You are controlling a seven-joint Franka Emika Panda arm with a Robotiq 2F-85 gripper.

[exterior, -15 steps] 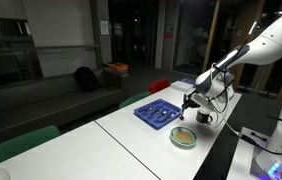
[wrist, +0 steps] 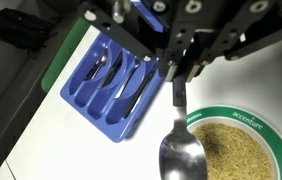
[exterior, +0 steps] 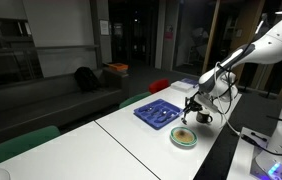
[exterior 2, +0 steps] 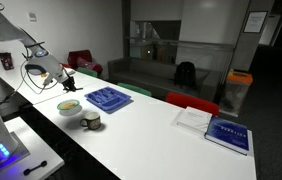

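Observation:
In the wrist view my gripper is shut on the handle of a metal spoon (wrist: 183, 158), whose bowl end points away from the fingers. Beside and partly behind the spoon is a round green-rimmed dish (wrist: 268, 136) filled with yellowish grains (wrist: 236, 150). From the first exterior view, my gripper (exterior: 187, 106) appears above the table, just behind the dish (exterior: 183, 145). The spoon is too small there to make out its exact height over the dish.
A blue cutlery tray (wrist: 111, 122) with several utensils lies behind the dish. A dark mug (exterior 2: 90, 121) stands near the dish. White books or boxes (exterior 2: 193, 120) and a blue book (exterior 2: 228, 135) lie at the table's far end. Much of the white table is clear.
Compared with one second ago, my gripper has shifted slightly to the right and lower in the first exterior view. The dish, tray and mug show no clear movement.

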